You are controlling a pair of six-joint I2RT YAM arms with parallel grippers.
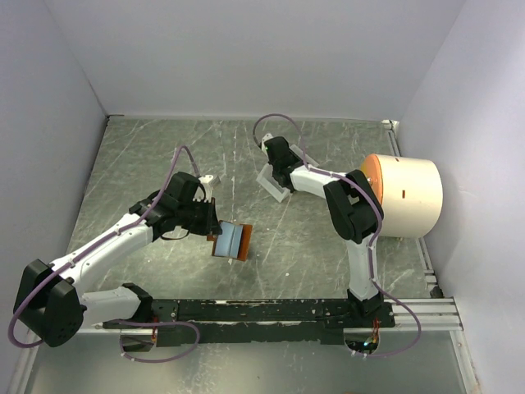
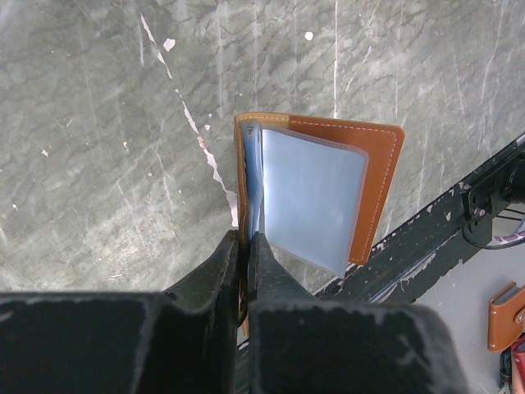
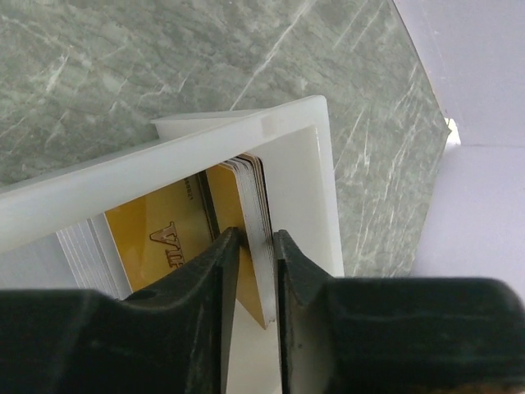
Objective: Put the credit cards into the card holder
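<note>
The brown card holder (image 1: 246, 243) with its clear sleeves (image 2: 312, 195) stands opened out at the left middle of the table. My left gripper is shut on one side of it, cover and some sleeves pinched between the fingers. In the right wrist view a stack of cards (image 3: 256, 226), gold-faced with white edges, leans inside the white box (image 3: 279, 127). My right gripper is part open there, one finger on each side of the stack's near edge. Whether both fingers touch the cards I cannot tell. More gold cards (image 3: 156, 230) lie to its left.
A large cream cylinder (image 1: 414, 197) with an orange end stands at the table's right side, close to my right arm. Bare table (image 1: 295, 254) lies between the holder and the cylinder. A black rail (image 1: 254, 310) runs along the front edge.
</note>
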